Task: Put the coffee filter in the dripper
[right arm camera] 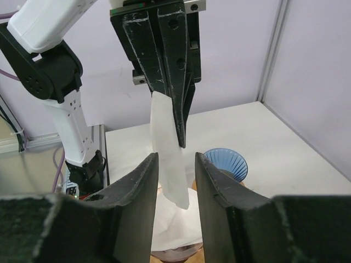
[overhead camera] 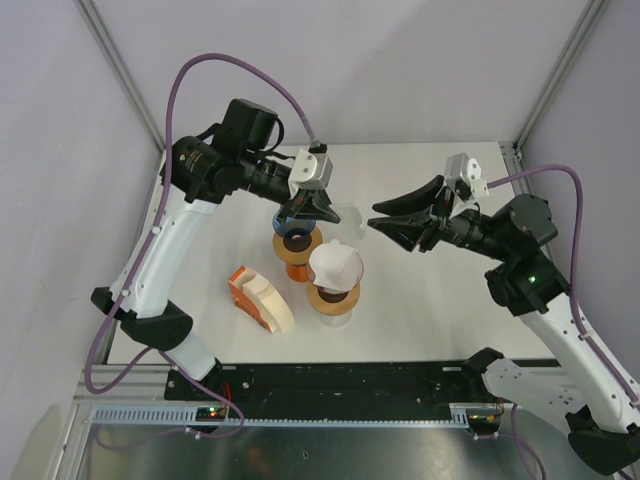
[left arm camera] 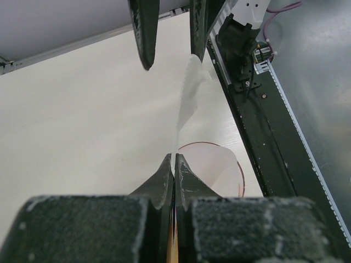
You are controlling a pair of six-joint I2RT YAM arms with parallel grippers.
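Note:
A white paper filter (overhead camera: 350,225) hangs upright from the shut fingertips of my left gripper (overhead camera: 328,212). It shows as a thin sheet in the left wrist view (left arm camera: 186,101) and in the right wrist view (right arm camera: 170,153). My right gripper (overhead camera: 383,218) stands open just right of it, its fingers apart. Below, a dripper with white paper in it (overhead camera: 335,270) sits on a wooden-ringed stand (overhead camera: 332,308).
A blue ribbed dripper (right arm camera: 230,161) on a second wooden-ringed stand (overhead camera: 295,262) is behind left. An orange and white holder (overhead camera: 262,300) lies front left. The table's right part (overhead camera: 430,320) is clear.

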